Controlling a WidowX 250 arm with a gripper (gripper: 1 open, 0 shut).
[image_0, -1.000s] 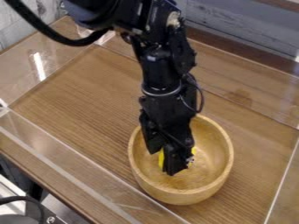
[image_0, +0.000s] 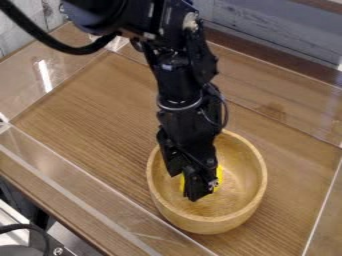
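Note:
My black gripper (image_0: 195, 172) reaches down into a tan bowl (image_0: 238, 210) at the lower middle of the camera view. A small yellow thing (image_0: 215, 183) inside the bowl shows just behind and beside the fingertips; it is mostly hidden by the gripper. The gripper looks shut on it, though the fingertips are hard to make out.
The wooden table (image_0: 80, 120) is clear to the left and behind the bowl, with a pale board wall at the back. Clear strips run along the table's left and right edges, and a dark cable lies at the lower left.
The gripper has shifted slightly to the left since a second ago. The bowl stays in about the same place.

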